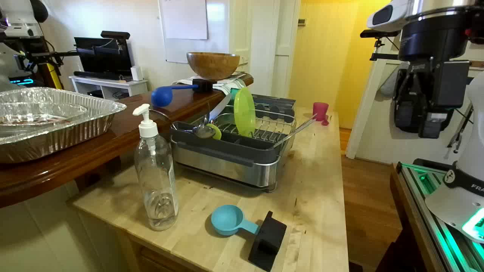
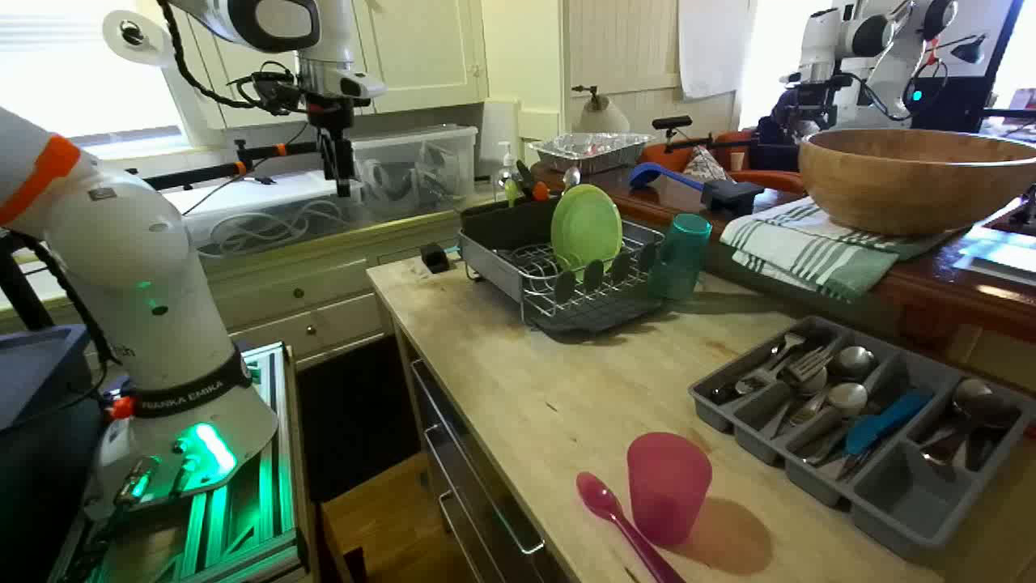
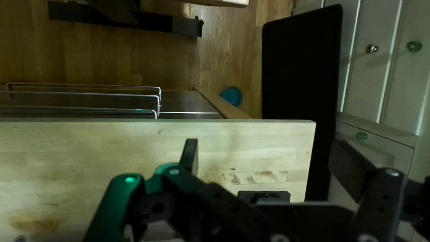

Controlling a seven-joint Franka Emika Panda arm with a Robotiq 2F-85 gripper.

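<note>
My gripper is open and empty, its two fingers wide apart above the counter's end in the wrist view. In exterior view 1 the gripper hangs at the right, well clear of the counter. On the counter's near end lies a light-blue scoop, its handle running to a black block. That block shows between the fingers from above, lower down; the scoop is hidden there. A dish rack holds a green plate, a teal cup and utensils.
A pump bottle stands left of the scoop. A pink cup and pink spoon sit at the far end, near a grey cutlery tray. A wooden bowl and foil trays occupy the raised ledge.
</note>
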